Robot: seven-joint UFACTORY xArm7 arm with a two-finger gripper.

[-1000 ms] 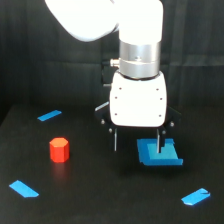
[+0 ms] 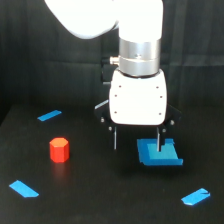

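A red block (image 2: 59, 150) with a hexagonal outline stands on the dark table at the left. My white-bodied gripper (image 2: 136, 145) points down, right of centre, with its thin dark fingers spread apart. It is open, and the left part of the blue object shows between the fingers, behind them. The red block is well to its left. Behind the right finger lies a blue square object (image 2: 152, 159) with a paler middle; the finger hides a thin strip of its upper part. Whether the finger touches it cannot be told.
Blue tape strips lie flat at the back left (image 2: 49, 115), front left (image 2: 24, 188) and front right (image 2: 195, 197). Bare dark table surrounds the red block, and the front middle is clear. A dark curtain (image 2: 50, 60) hangs behind.
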